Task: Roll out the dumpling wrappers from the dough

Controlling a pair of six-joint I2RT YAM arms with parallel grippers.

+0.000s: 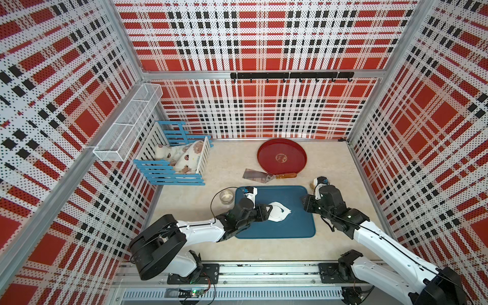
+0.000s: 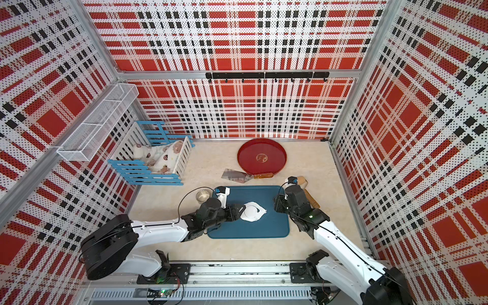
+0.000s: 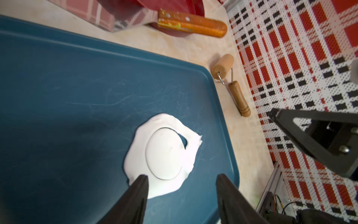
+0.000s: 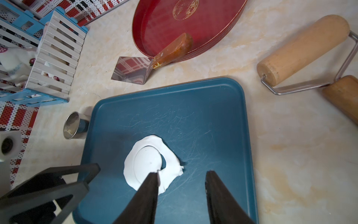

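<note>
A flat white dough sheet (image 3: pixel 132 164) lies on the blue tray (image 4: pixel 208 123). Within it sits a round dough disc (image 3: pixel 164 153), outlined by a cut, with a small gap of bare tray beside it. My left gripper is open above the tray, close to the sheet's left side in the top views, with nothing between its fingers. Over the tray's right edge hangs my right gripper, also open and empty. The wooden roller (image 4: pixel 304 50) rests on the table right of the tray, partly hidden by the right arm in the top views.
A metal cup (image 4: pixel 75 125) lies at the tray's left side. Behind the tray are a scraper (image 1: pixel 258 176) with a wooden handle and a red round tray (image 1: pixel 281 145). A blue and white crib (image 1: pixel 170 175) holding plush toys occupies the back left.
</note>
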